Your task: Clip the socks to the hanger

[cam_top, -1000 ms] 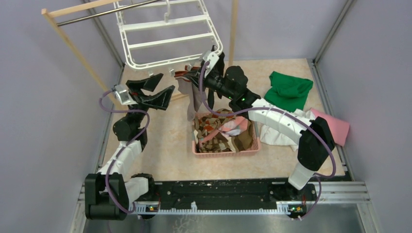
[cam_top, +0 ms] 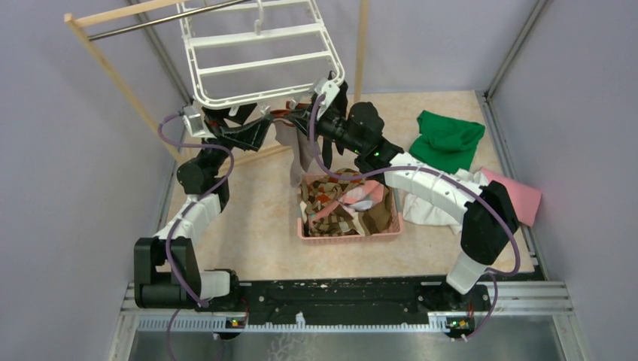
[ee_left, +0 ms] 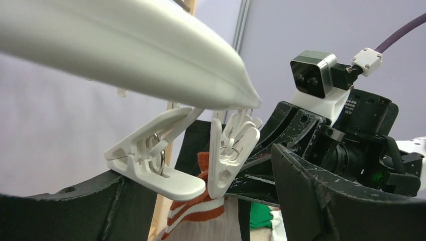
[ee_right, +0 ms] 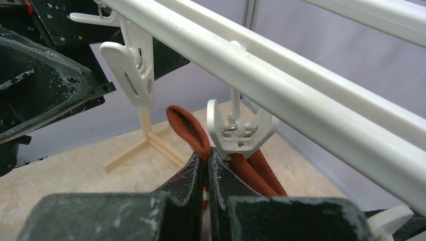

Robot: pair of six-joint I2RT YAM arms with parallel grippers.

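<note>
The white hanger (cam_top: 259, 36) hangs at the top of the top view with several clips along its near bar. My right gripper is shut on a red-brown cuff of the grey sock (cam_top: 298, 150). Another fold of that cuff reaches the fingers of a white clip (ee_right: 241, 128), and it appears pinched there. My left gripper stands part open below the bar, its fingers (ee_left: 306, 196) on both sides of two clips. The nearer clip (ee_left: 155, 155) is close to its left finger. The sock's lower part hangs free.
A dark sock (ee_right: 413, 228) hangs at another clip on the right. Below stands a pink basket (cam_top: 350, 239) of clothes. Green cloth (cam_top: 448, 141), white cloth and a pink item (cam_top: 515, 197) lie right. The front-left tabletop is clear.
My left gripper has moved up and forward to the hanger's near bar, and its fingers have come nearer each other. The right arm and the sock look unmoved.
</note>
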